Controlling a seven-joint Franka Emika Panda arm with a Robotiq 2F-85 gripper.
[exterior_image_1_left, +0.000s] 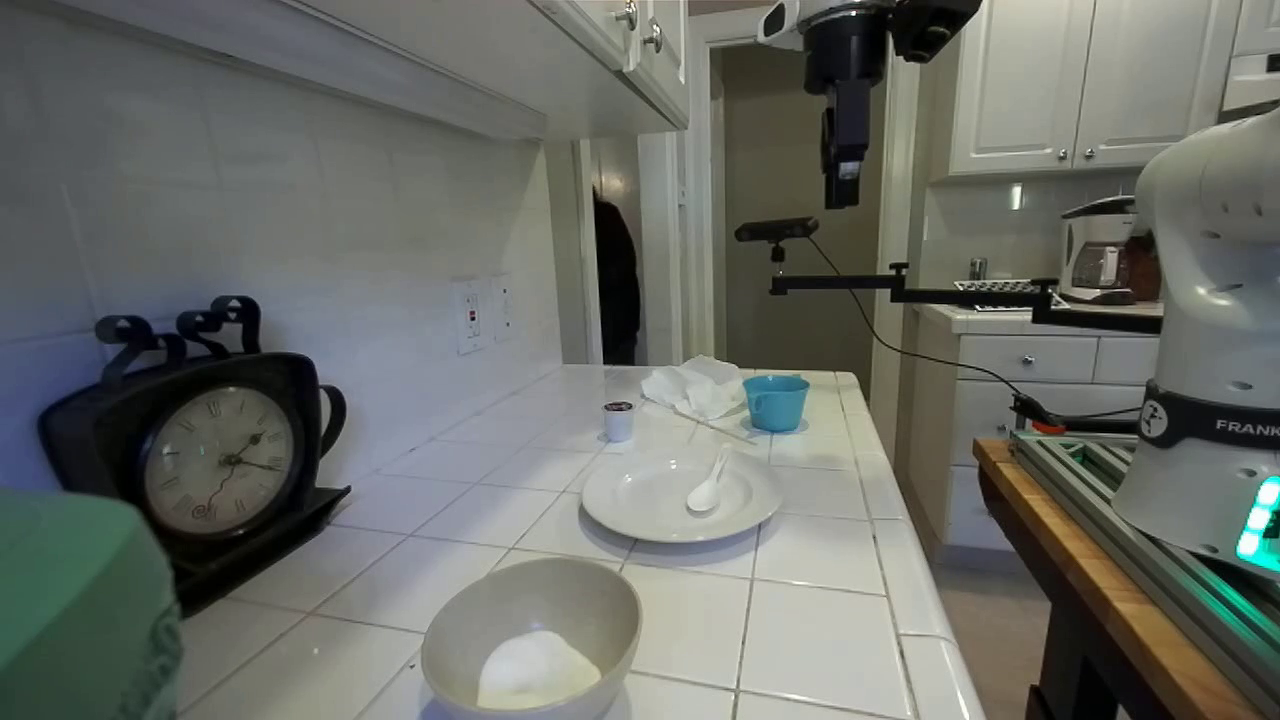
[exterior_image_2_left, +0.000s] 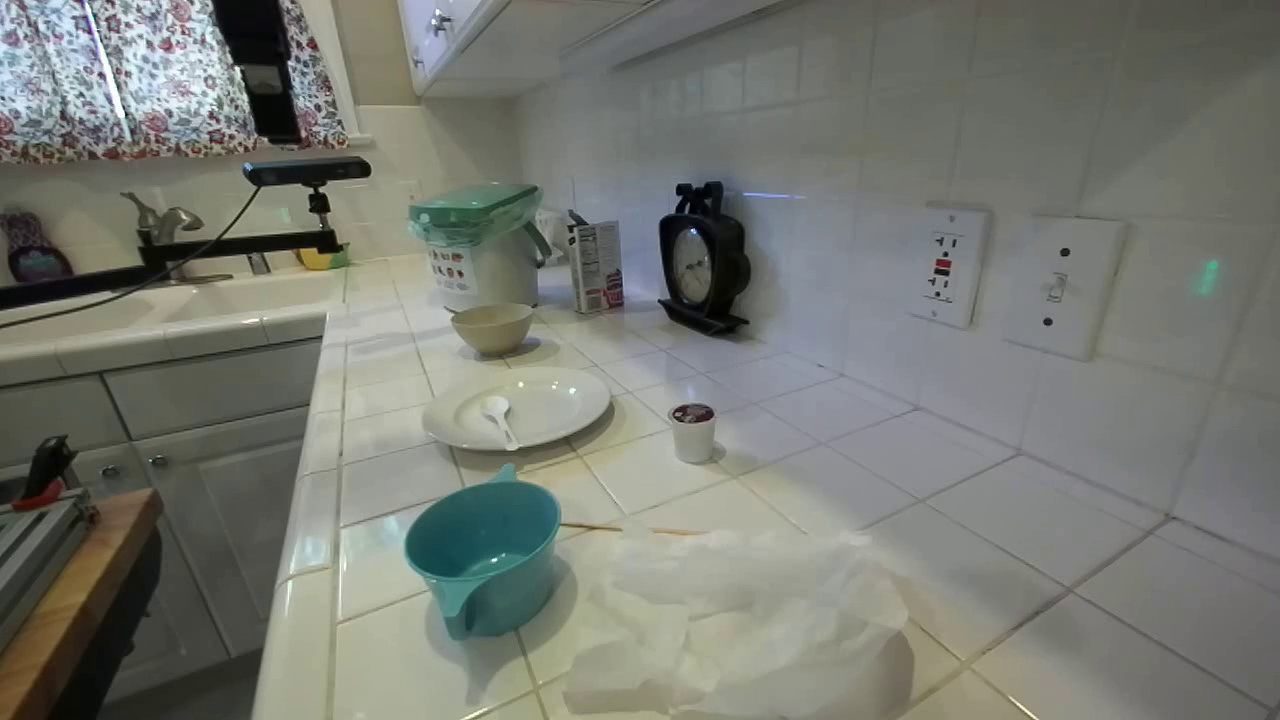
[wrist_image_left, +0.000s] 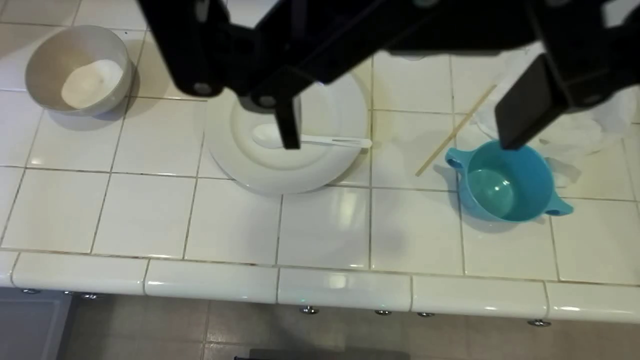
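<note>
High above the counter, my gripper stands open, its two dark fingers wide apart with nothing between them. Below it, a white plate (wrist_image_left: 252, 168) carries a white plastic spoon (wrist_image_left: 268, 136). A teal two-handled cup (wrist_image_left: 510, 186) rests on the tiles, empty inside. At the other side of the plate, a beige bowl (exterior_image_1_left: 534, 600) holds white powdery stuff (exterior_image_1_left: 534, 670). A small white pod cup (exterior_image_2_left: 693, 438) with a dark lid stands between the plate and the wall. A thin wooden stick (wrist_image_left: 456, 131) lies close to the teal cup, beside crumpled white paper (exterior_image_2_left: 744, 624).
Against the tiled wall stands a black clock (exterior_image_2_left: 702, 264). Beyond the bowl are a small box (exterior_image_2_left: 596, 266) and a green-lidded bin (exterior_image_2_left: 480, 258). An upper cabinet (exterior_image_1_left: 480, 48) overhangs the wall side. Bare tiles run along the counter's front edge (wrist_image_left: 342, 291).
</note>
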